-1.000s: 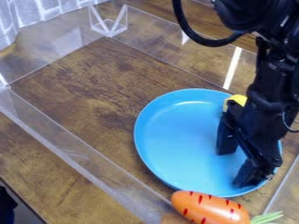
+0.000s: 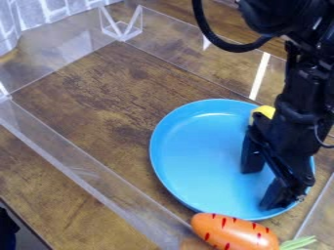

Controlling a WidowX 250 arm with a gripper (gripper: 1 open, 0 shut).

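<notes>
My black gripper (image 2: 268,171) hangs over the right side of a blue plate (image 2: 196,156), its fingers open and low over the plate; whether anything small lies between them is hard to see. A small yellow object (image 2: 265,114) is mostly hidden behind the gripper at the plate's back right edge. A toy carrot (image 2: 232,232) with green leaves lies at the front, beside the plate.
Clear plastic walls run along the left and back of the wooden surface (image 2: 92,98). The surface left of the plate is clear. A black cable loops above the arm.
</notes>
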